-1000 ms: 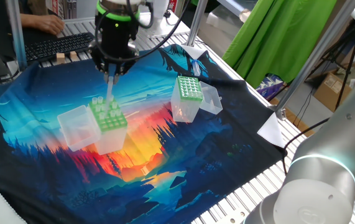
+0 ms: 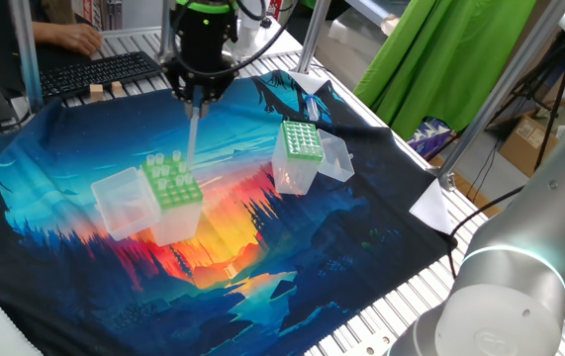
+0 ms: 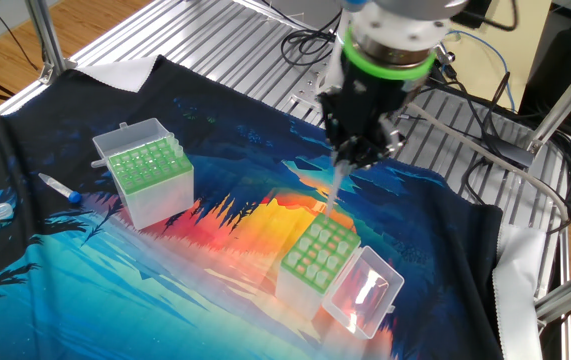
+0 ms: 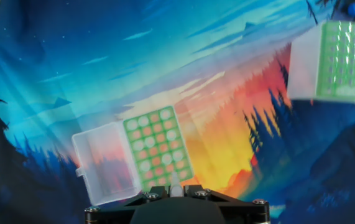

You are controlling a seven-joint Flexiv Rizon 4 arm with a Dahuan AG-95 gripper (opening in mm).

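My gripper (image 2: 197,99) is shut on a long, translucent pipette tip (image 2: 194,136), which hangs down nearly vertical. In exterior view 2 the tip (image 3: 334,190) ends near the back edge of a partly filled tip box (image 3: 320,250) with a green rack. Whether it touches the rack cannot be told. Several white tips and empty holes show in that rack (image 4: 158,146) in the wrist view. A second tip box (image 2: 298,158), its green rack looking full, stands apart, to the right in exterior view 1. In the wrist view the gripper is at the bottom edge.
Both boxes have their clear lids open: one lid (image 2: 127,203) beside the near box, another (image 2: 335,156) by the second. A blue-capped pen (image 3: 62,189) lies on the patterned cloth (image 3: 235,300). Bare cloth separates the boxes. A keyboard (image 2: 99,72) and a person's hand (image 2: 79,40) are at the back.
In exterior view 1 my gripper has shifted right with the pipette tip, from over the rack's middle toward its right back edge. Both boxes have stayed put.
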